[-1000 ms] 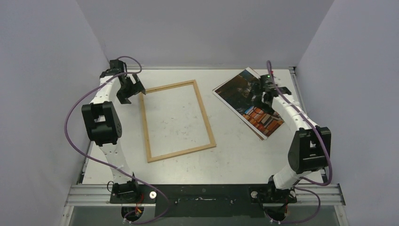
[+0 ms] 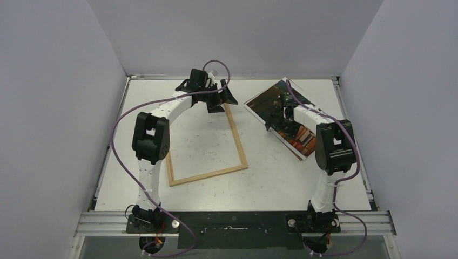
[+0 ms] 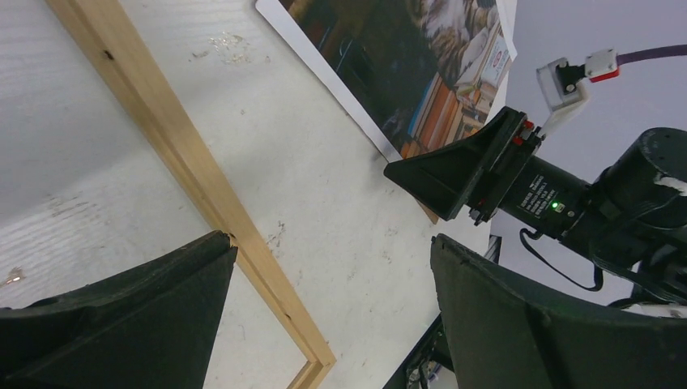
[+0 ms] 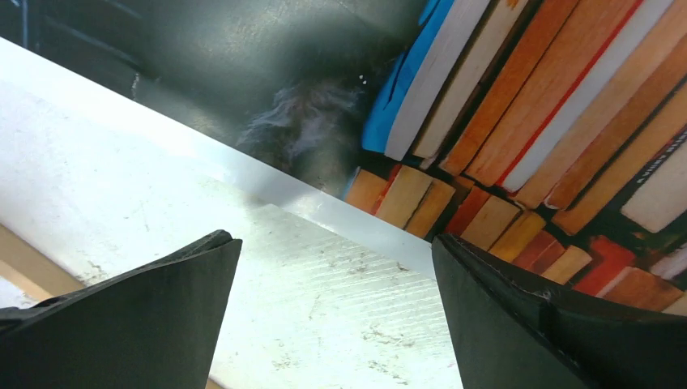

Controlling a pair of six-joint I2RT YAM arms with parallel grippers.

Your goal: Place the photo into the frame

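The photo [image 2: 264, 102], a print of books with a white border, lies at the right of the table on a brown backing; its edge crosses the right wrist view [image 4: 518, 97]. The wooden frame [image 2: 207, 175] lies flat at centre-left with nothing visible inside. My left gripper [image 2: 221, 100] hovers over the frame's back right corner, fingers apart and empty, the frame's side [image 3: 186, 162] below it. My right gripper [image 2: 278, 124] is low over the photo's lower-left edge, open, with nothing visibly gripped between its fingertips.
White table surface is clear at the front [image 2: 270, 191] and between frame and photo. Grey walls bound the left, right and back. In the left wrist view the right arm [image 3: 551, 194] stands close beside the photo.
My left gripper has moved right along the frame's back to its right corner. My right gripper has moved left and down to the photo's lower-left edge.
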